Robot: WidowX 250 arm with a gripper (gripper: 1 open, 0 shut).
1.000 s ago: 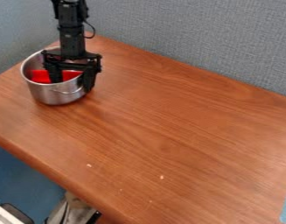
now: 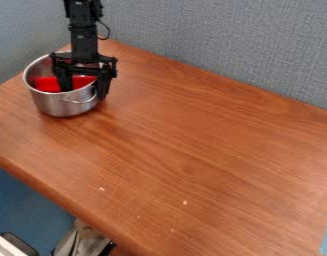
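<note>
A steel pot [image 2: 62, 102] stands at the left back corner of the wooden table, with something red [image 2: 48, 84] inside it. My black gripper [image 2: 83, 82] reaches down over the pot, its fingers at or within the rim on the right side. Whether it is open or shut, and whether anything is between the fingers, is hard to see at this size.
The rest of the wooden table [image 2: 206, 150] is clear apart from small specks. A grey padded wall [image 2: 233, 50] runs along the back. Past the table's front left edge are blue floor and some equipment.
</note>
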